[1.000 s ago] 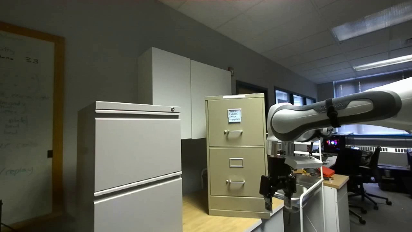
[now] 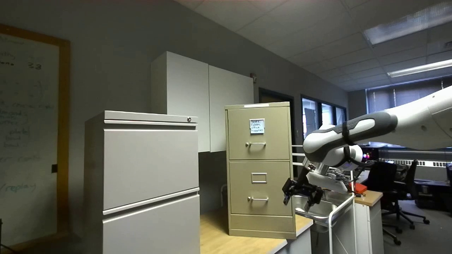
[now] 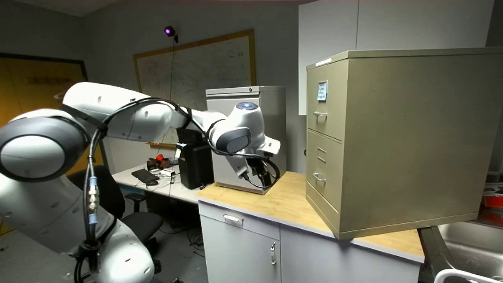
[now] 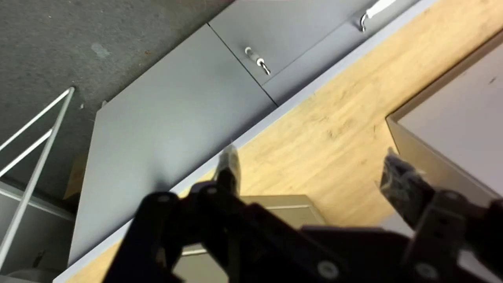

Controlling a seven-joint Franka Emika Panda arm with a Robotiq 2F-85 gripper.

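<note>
My gripper [image 2: 298,205] hangs in the air, tilted, with its fingers spread wide and nothing between them. In exterior view 1 it appears in front of the lower right part of a beige two-drawer filing cabinet [image 2: 260,184]. In the wrist view both fingers [image 4: 401,181] stand far apart over the wooden counter [image 4: 325,136]. Each drawer of the beige cabinet is closed; a handwritten label [image 2: 257,126] marks the upper one. Exterior view 2 shows the fingertips only poorly, against the grey cabinet [image 3: 233,118].
The grey cabinet [image 2: 150,161] stands opposite the beige one, bare counter [image 3: 283,198] between them. Below the counter are grey cupboard doors with handles [image 3: 272,253]. A metal sink [image 3: 471,245] and a white rail [image 2: 331,233] lie beyond the beige cabinet.
The arm's wrist has tilted from pointing nearly straight down to a slant. The gripper has risen and shifted slightly left in exterior view 1. Both cabinets stay where they were.
</note>
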